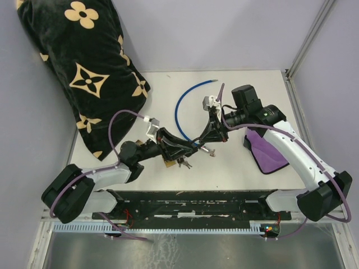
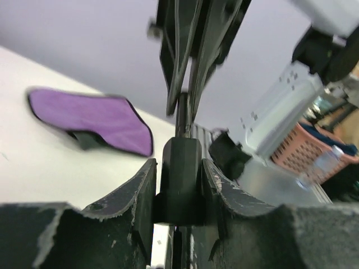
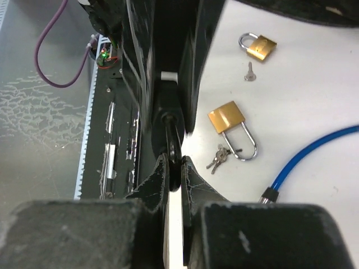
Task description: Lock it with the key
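A black padlock with a slim shackle runs between both grippers at the table's centre. My left gripper (image 1: 192,147) is round its thick end; whether the fingers grip it is unclear. My right gripper (image 1: 203,140) is shut on the slim shackle, which shows between its fingertips in the right wrist view. A brass padlock (image 3: 227,117) with keys (image 3: 220,158) lies below on the white table. A second padlock (image 3: 261,47) lies farther off with a small key (image 3: 250,73).
A blue tube (image 1: 182,98) curves behind the grippers. A purple pouch (image 1: 263,151) lies at the right of the table. A dark patterned cushion (image 1: 84,67) fills the back left. The back middle of the table is mostly clear.
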